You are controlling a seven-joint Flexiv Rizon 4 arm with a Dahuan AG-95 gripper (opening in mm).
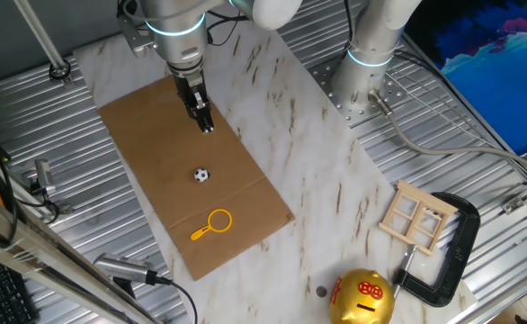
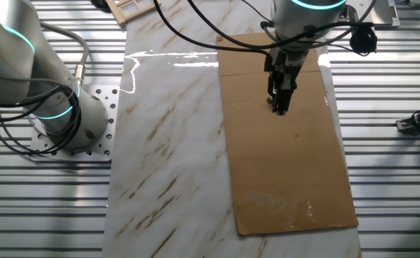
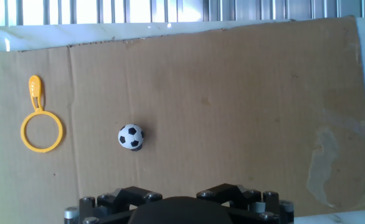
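Observation:
A small black-and-white soccer ball (image 1: 200,175) sits on a brown cardboard sheet (image 1: 147,117). Beside it lies a yellow ring with a handle (image 1: 199,234), like a magnifier frame. From the wrist camera, the ball (image 3: 131,134) is left of centre and the yellow handle (image 3: 35,87) is farther left. My gripper (image 1: 204,129) hangs over the cardboard, apart from the ball. Its fingers (image 3: 129,196) stand spread along the bottom of the wrist view, with no object visible between them. In exterior view 2 the arm and gripper (image 2: 279,112) hide much of the ball's area.
On the marble-patterned table (image 1: 308,180) stand a gold piggy bank (image 1: 361,306), a wooden frame (image 1: 416,216) and a black clamp (image 1: 466,243). A grey device with a cable (image 1: 124,268) lies off the table's left side. Much of the cardboard is bare.

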